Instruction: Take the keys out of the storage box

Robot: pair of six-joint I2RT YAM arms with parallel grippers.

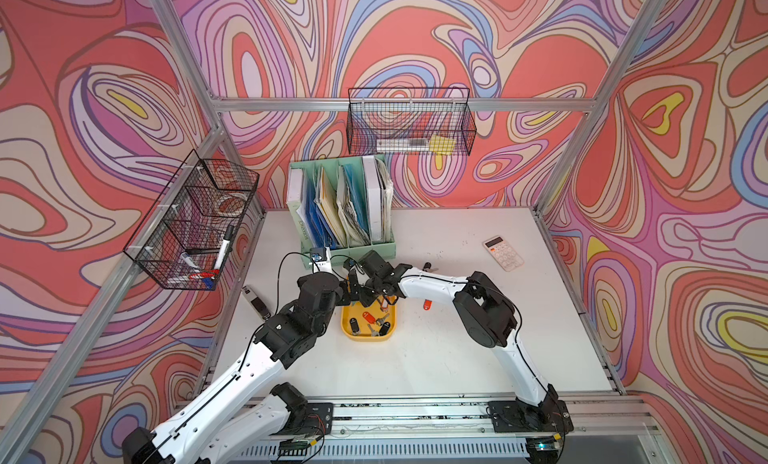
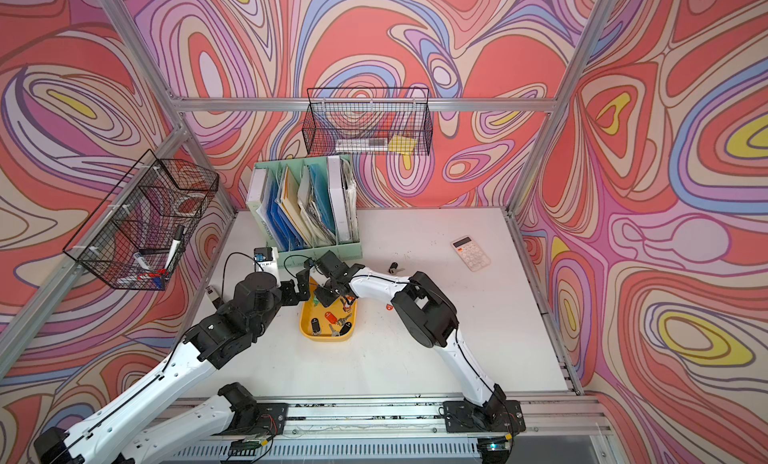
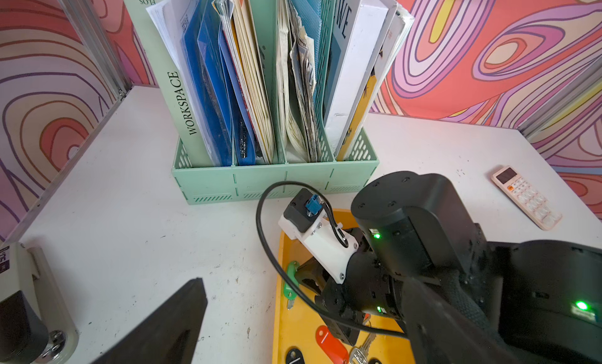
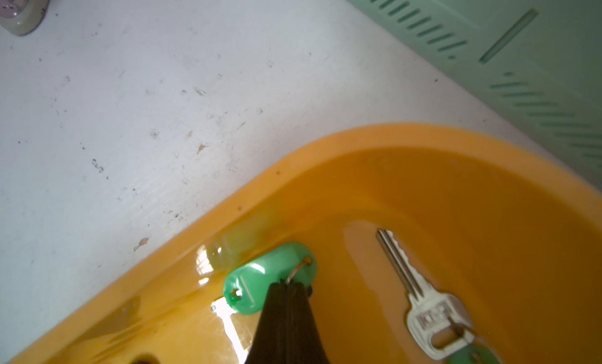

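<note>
The yellow storage box (image 1: 368,338) holds several tagged keys, including a red tag (image 1: 368,317) and black tags (image 1: 354,325). Inside it, my right gripper is shut on a green-tagged key, whose tag (image 4: 263,279) lies near the wall. The tips meet at its metal ring (image 4: 297,269), and the fingers hide part of the key. A second silver key (image 4: 432,310) with a green tag rests to the right in the right wrist view. My left gripper stands open and empty, beside the box.
A mint file organizer (image 3: 276,183) full of folders stands behind the box. On the table lie a stapler (image 1: 256,301), a calculator (image 1: 502,253) and a red tag (image 1: 427,305). The front and right of the table are largely bare.
</note>
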